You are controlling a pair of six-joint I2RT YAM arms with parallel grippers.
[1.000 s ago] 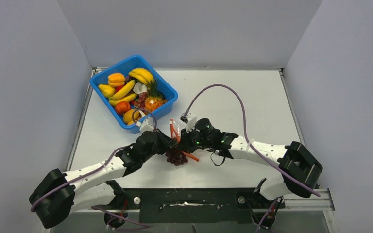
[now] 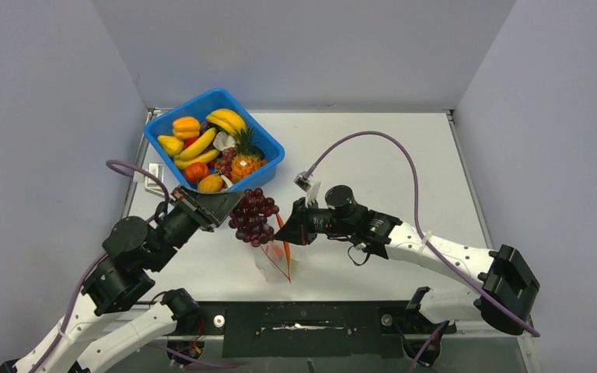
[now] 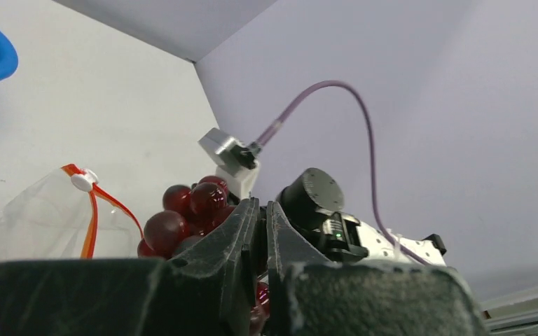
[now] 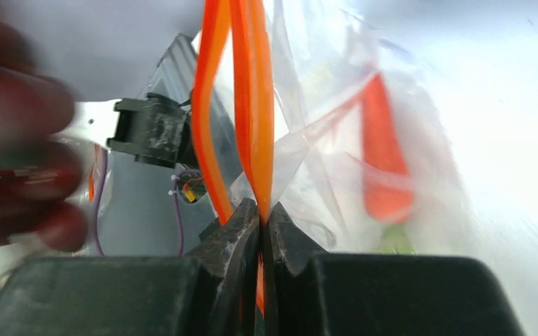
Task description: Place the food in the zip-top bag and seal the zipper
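A bunch of dark red grapes hangs from my left gripper, which is shut on it; in the left wrist view the berries show around the fingers. The clear zip bag with its orange zipper edge hangs right beside the grapes. My right gripper is shut on the bag's orange-edged rim. Through the clear film, the right wrist view shows an orange carrot-like piece with a green end inside the bag. A white slider sits at one end of the zipper. The grapes are outside the bag.
A blue bin full of toy fruit and vegetables stands at the back left, just behind my left gripper. The white table is clear at the back right.
My left gripper has risen and moved left with the grapes, which hung lower beside the right gripper before. The right arm has risen, and the bag's zipper edge has swung with it.
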